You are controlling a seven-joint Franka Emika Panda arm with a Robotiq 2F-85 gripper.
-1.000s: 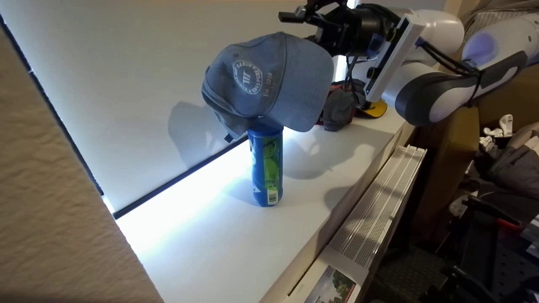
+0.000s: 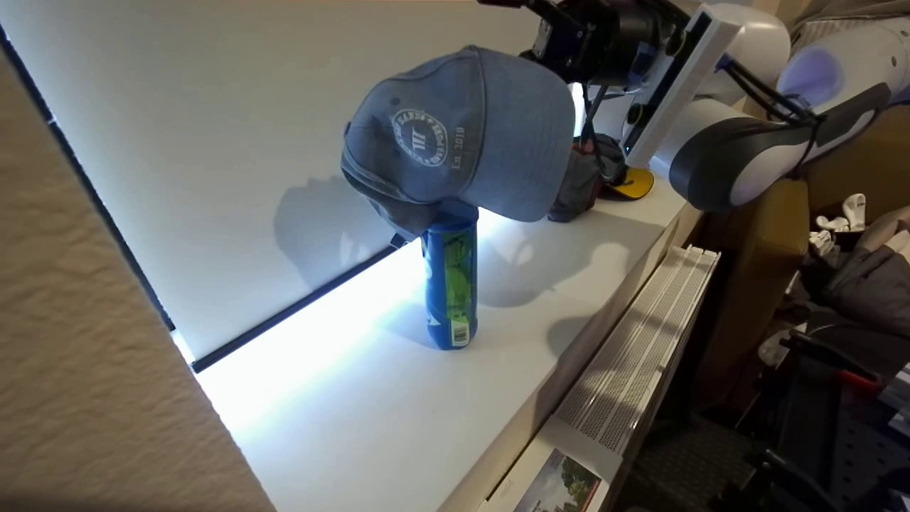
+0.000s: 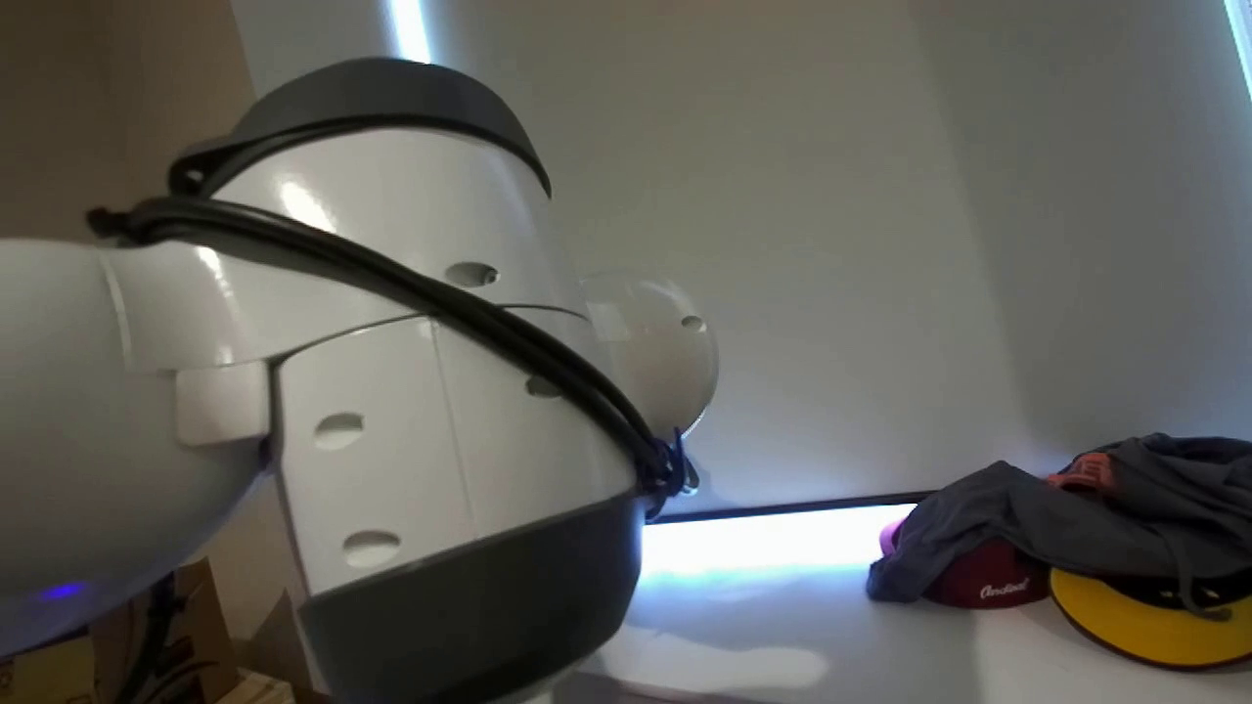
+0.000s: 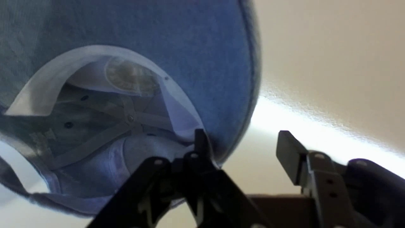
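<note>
A blue-grey cap (image 2: 443, 136) with a round white emblem is tilted over the top of a blue ball can (image 2: 449, 281), which stands upright on the white sill. In the wrist view the cap's hollow faces the camera, and its brim (image 4: 212, 68) curves along the upper side. My gripper is part open beside the brim. Its left finger (image 4: 200, 146) overlaps the cap's edge near the brim corner; bare space shows before the right finger (image 4: 290, 155). Whether the cap touches the can or hangs on that finger, I cannot tell.
Other caps (image 3: 998, 540), dark and red, lie heaped on the sill, one with a yellow brim (image 3: 1156, 622). A pale blind (image 2: 213, 171) stands behind the sill. Clear sill (image 2: 367, 427) lies near the can. A heater (image 2: 631, 358) runs below its front edge.
My gripper has risen a little, its upper finger now at the top edge of the view. The cap has shifted slightly up and its brim swung right. The can has stayed put.
</note>
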